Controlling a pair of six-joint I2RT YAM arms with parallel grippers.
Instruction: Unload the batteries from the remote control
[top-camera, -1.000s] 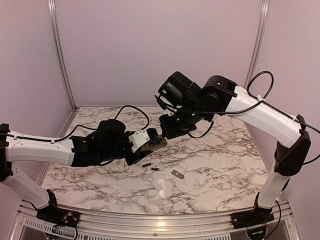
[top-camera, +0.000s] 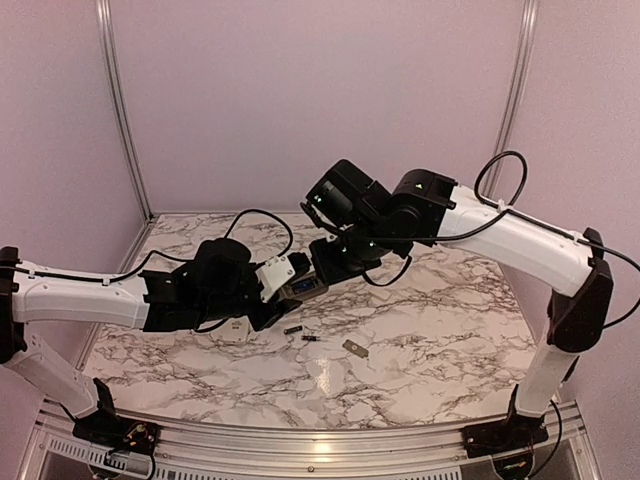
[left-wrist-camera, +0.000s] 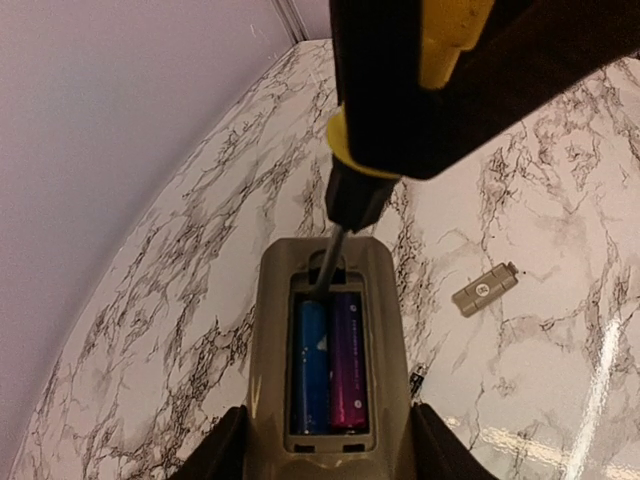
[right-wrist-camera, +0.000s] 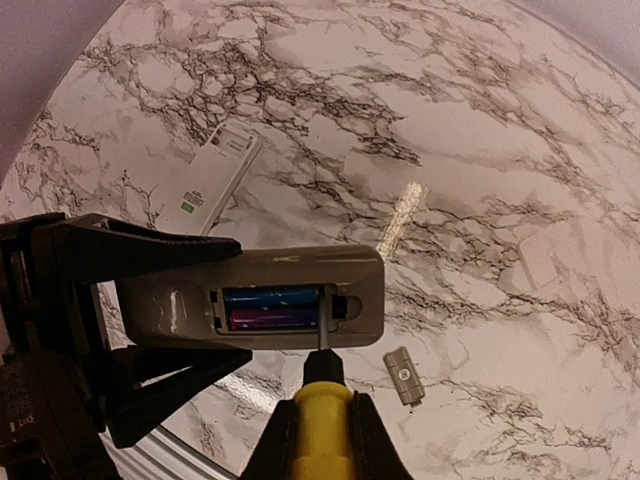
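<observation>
A grey remote (top-camera: 308, 290) is held in the air by my left gripper, shut on its body, back compartment exposed. In it lie a blue battery (left-wrist-camera: 311, 365) and a purple battery (left-wrist-camera: 347, 365). My right gripper is shut on a yellow-handled screwdriver (right-wrist-camera: 323, 420), whose metal tip rests at the end of the batteries, by the blue one.
On the marble table lie a grey battery cover (right-wrist-camera: 403, 376), a white remote-like object (right-wrist-camera: 208, 180) and small dark pieces (top-camera: 311, 338). The table's right part is clear.
My right arm has moved left and slightly down toward the held remote. The left arm looks almost still.
</observation>
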